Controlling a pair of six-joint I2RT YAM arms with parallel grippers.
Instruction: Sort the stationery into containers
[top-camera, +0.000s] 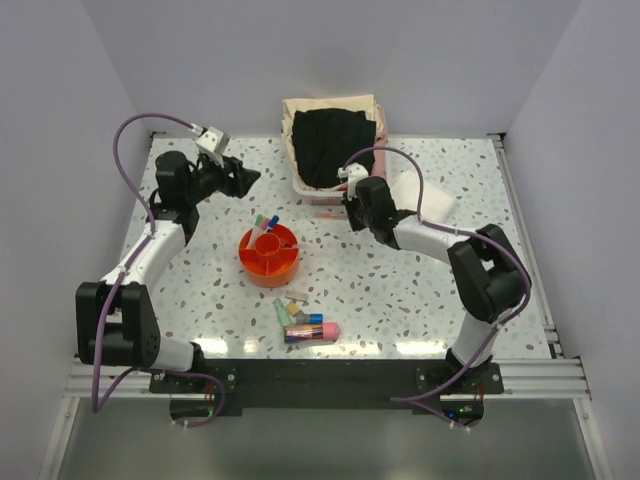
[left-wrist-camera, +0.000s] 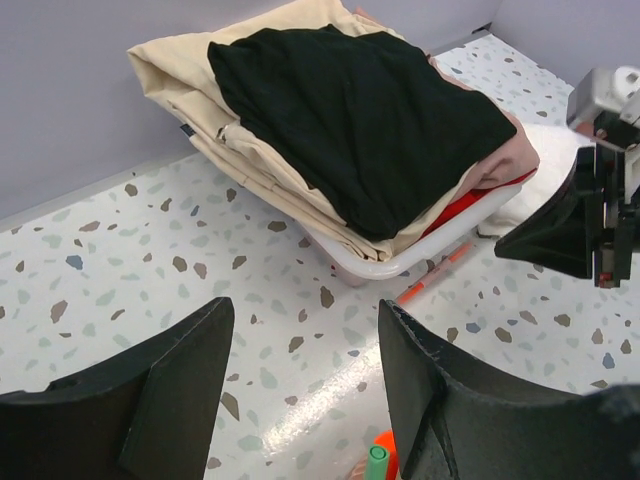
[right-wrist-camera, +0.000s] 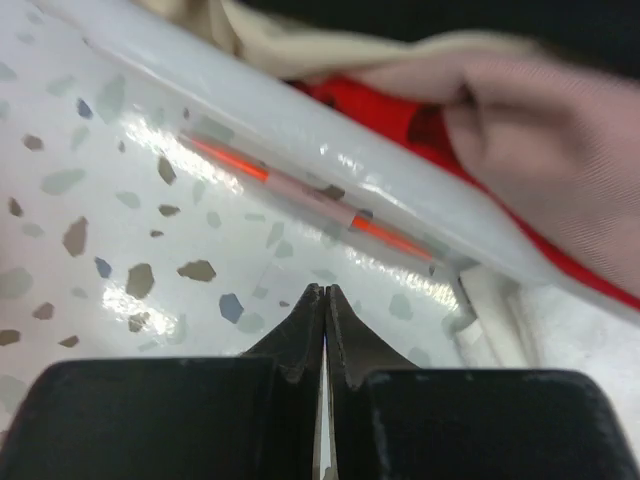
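Note:
An orange organizer (top-camera: 268, 262) holds several markers at the centre-left, with my left gripper (top-camera: 243, 180) open above and behind it; in the left wrist view its fingers (left-wrist-camera: 170, 390) are apart over bare table. My right gripper (top-camera: 353, 219) is shut, nothing visible between its fingertips, beside an orange-and-pink pen (right-wrist-camera: 308, 197) lying along the white bin's front edge. At the front lie a pink-capped tube (top-camera: 311, 332), a blue-ended item (top-camera: 308, 318), a green item (top-camera: 282, 311) and a small pale block (top-camera: 297, 295).
A white bin (top-camera: 330, 196) heaped with black, cream, pink and red cloth stands at the back. A white cloth (top-camera: 430, 195) lies right of it. The table's right front is clear.

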